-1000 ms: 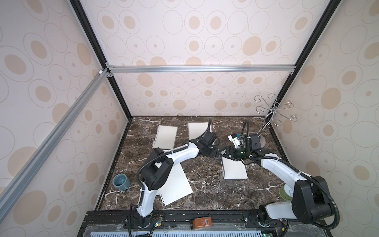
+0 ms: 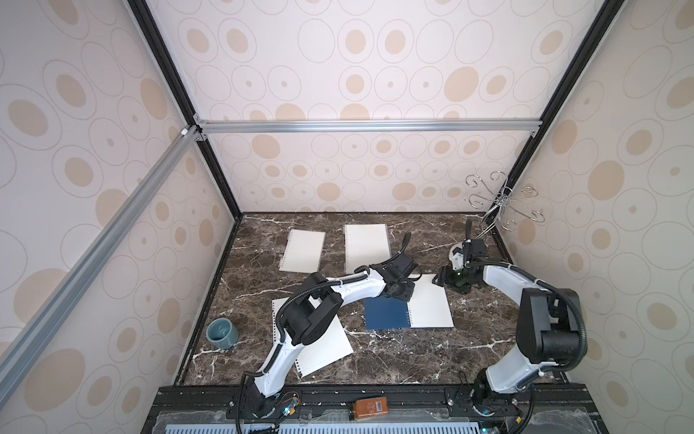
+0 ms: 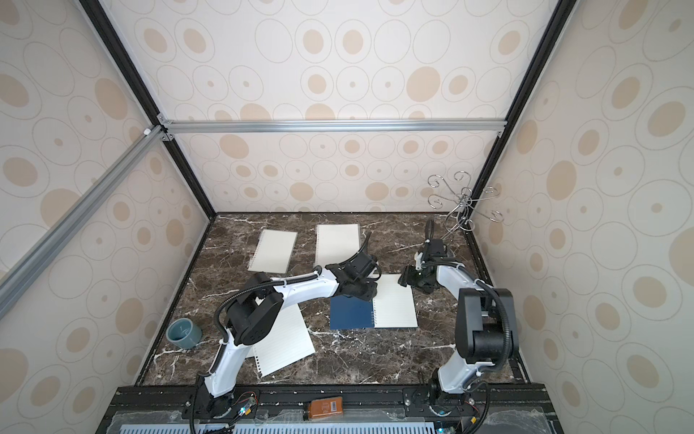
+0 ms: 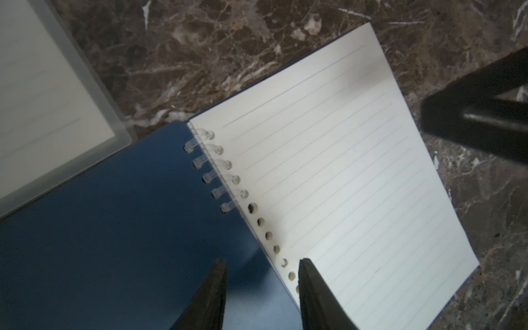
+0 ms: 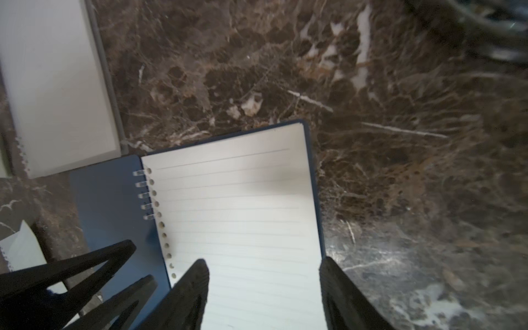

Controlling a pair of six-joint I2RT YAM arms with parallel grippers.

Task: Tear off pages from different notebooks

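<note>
A spiral notebook lies open mid-right, its navy cover flat to the left, its lined white page to the right; in the left wrist view, part of the spiral rings and bare holes show along the page edge. My left gripper stands open over that spine. My right gripper hovers over the page, fingers apart with nothing seen between them. Two more notebooks lie at the back, one left, one centre. Loose lined paper lies at front left, partly under the left arm.
A teal cup stands at front left. A chrome hook stand rises at the back right, close behind my right gripper. Marble table is bare in front of the open notebook.
The navy cover, out of sight one second ago, lies opened leftward. Since a second ago my left gripper has moved right over the notebook, and my right gripper has moved right.
</note>
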